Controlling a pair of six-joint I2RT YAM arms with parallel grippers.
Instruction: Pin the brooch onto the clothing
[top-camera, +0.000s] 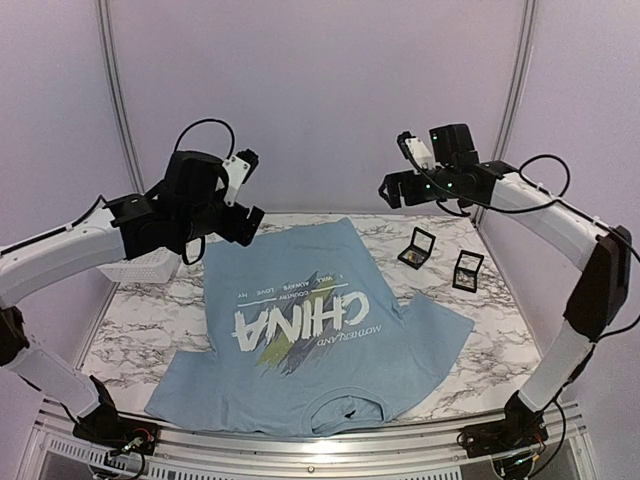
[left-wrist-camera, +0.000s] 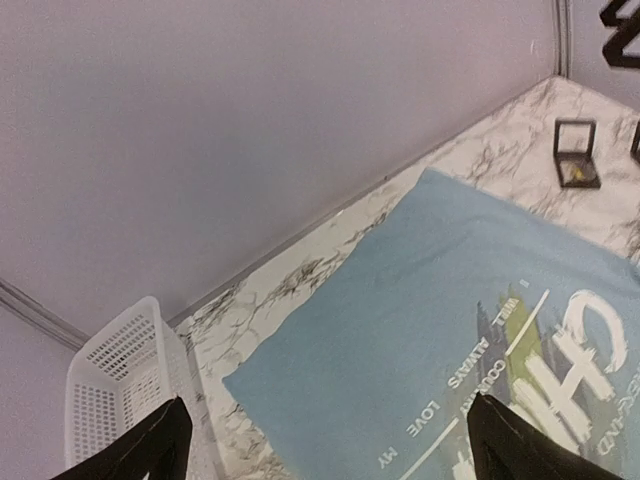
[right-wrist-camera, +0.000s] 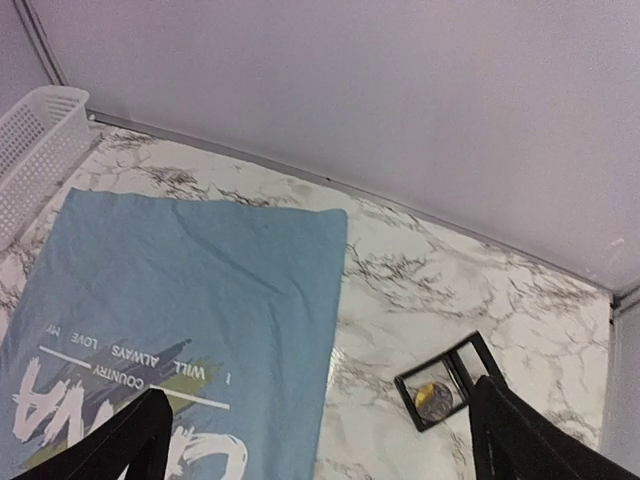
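Note:
A light blue T-shirt (top-camera: 280, 390) printed "CHINA" lies flat on the marble table, its collar toward the front. My left gripper (top-camera: 246, 195) is raised above the shirt's back left, open and empty. My right gripper (top-camera: 400, 164) hangs high at the back right, also open and empty. Right of the shirt are two small black open boxes, one (top-camera: 414, 255) farther back, the other (top-camera: 466, 279) nearer the right. In the right wrist view, the box (right-wrist-camera: 420, 404) holds a round gold-and-dark item (right-wrist-camera: 433, 400), too small to identify surely.
A white plastic basket (left-wrist-camera: 107, 385) sits at the back left. Pale walls (top-camera: 300, 100) enclose the back and sides. Bare marble (top-camera: 160, 330) shows left and right of the shirt.

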